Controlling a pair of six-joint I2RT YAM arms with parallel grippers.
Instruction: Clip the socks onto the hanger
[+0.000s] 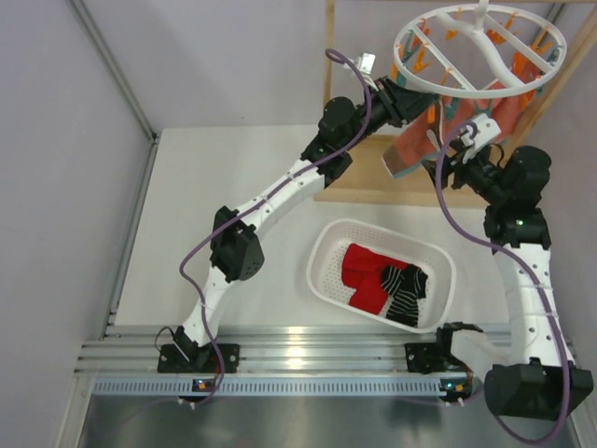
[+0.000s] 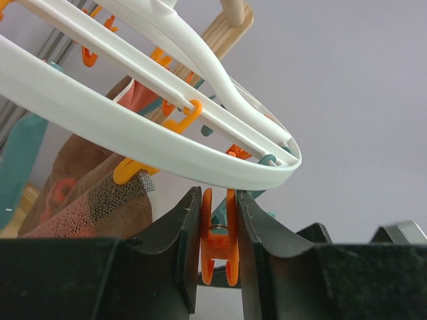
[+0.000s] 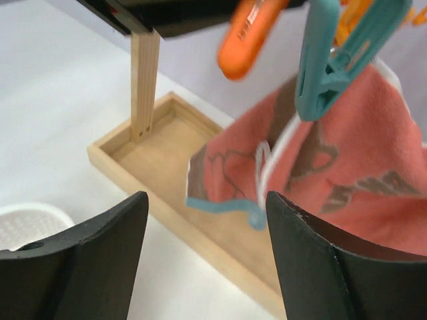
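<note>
The white round hanger with orange and teal clips hangs at top right in the top view. My left gripper is shut on an orange clip under the hanger's rim. A reddish sock with brown patches and a light blue edge hangs below the hanger. My right gripper stands open below an orange clip and a teal clip, nothing between its fingers. The sock lies beyond those fingers. Whether the orange clip in my left gripper bears a sock is unclear.
A white basket on the table holds red socks and black striped socks. The wooden stand's base lies beneath the hanger. Table space to the left is clear.
</note>
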